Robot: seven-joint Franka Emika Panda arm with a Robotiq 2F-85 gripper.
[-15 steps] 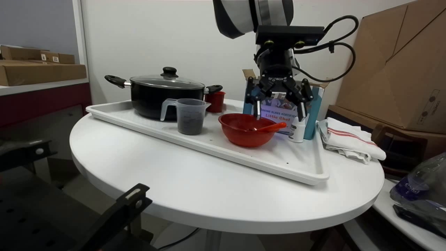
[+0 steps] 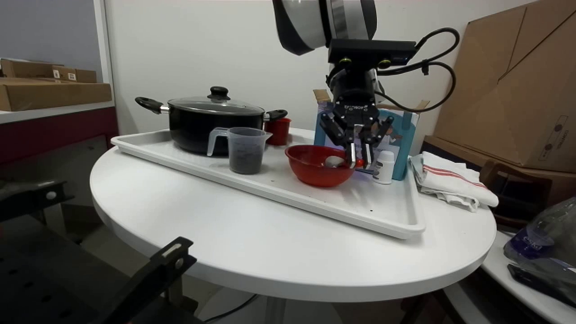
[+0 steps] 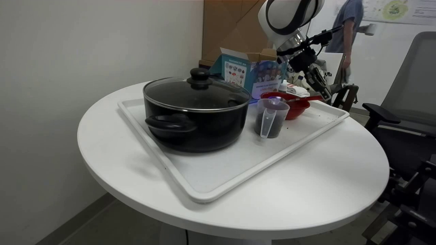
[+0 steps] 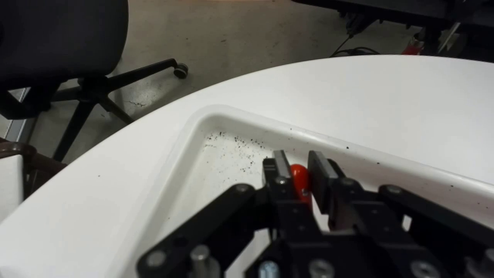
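Observation:
My gripper is shut on the red handle of a spoon at the right rim of a red bowl. In the wrist view the rounded end of the spoon's handle shows between the two fingers; the rest of the spoon is out of sight there. Its pale, metallic-looking head is inside the bowl in exterior view 1. Exterior view 2 has the red handle running from the bowl up to my fingertips. The bowl sits on a white tray.
A clear measuring cup with dark contents stands left of the bowl, and a lidded black pot beyond it. Behind are a white bottle and a blue box. The tray's front right corner is clear; a folded towel lies outside.
My gripper has come down and closed on the spoon's handle. The spoon has shifted, with its head now showing in the bowl. The bowl has moved slightly.

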